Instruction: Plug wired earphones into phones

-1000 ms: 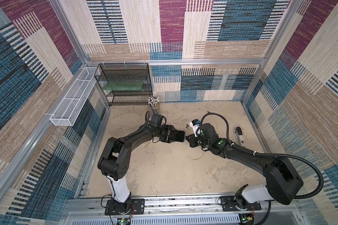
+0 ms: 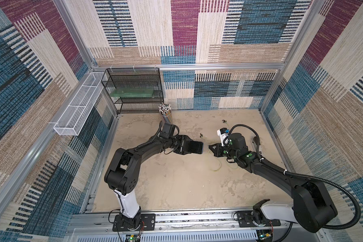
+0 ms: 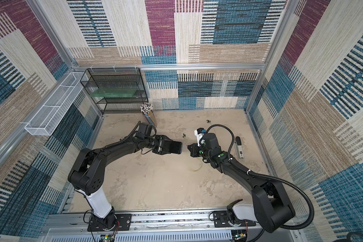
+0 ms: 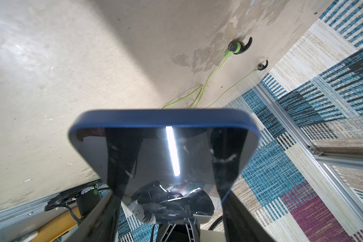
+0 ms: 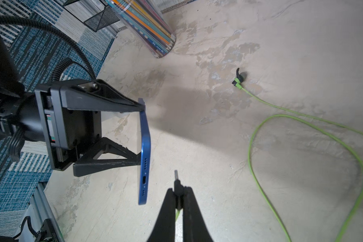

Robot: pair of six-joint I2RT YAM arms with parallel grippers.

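A blue-edged phone (image 4: 169, 161), screen glossy and dark, is clamped in my left gripper. Its charging-port end (image 5: 144, 179) faces the right arm. In the right wrist view, my right gripper is shut on the earphone plug (image 5: 177, 187); its metal tip pokes out past the fingers, apart from the phone and to its right. The green earphone cable (image 5: 278, 115) loops over the table. Two earbuds lie on the tabletop; in the left wrist view two earbuds show, a nearer one (image 4: 236, 47) and a farther one (image 4: 262, 65).
A clear cup of coloured pencils (image 5: 149, 30) stands at the back, by the black wire rack (image 2: 133, 86). A black-and-white tool (image 3: 239, 147) lies to the right of the right arm. The front middle of the table (image 2: 181, 181) is bare.
My right gripper has drawn back to the right, widening the gap to the phone. The left arm with the phone has shifted slightly right.
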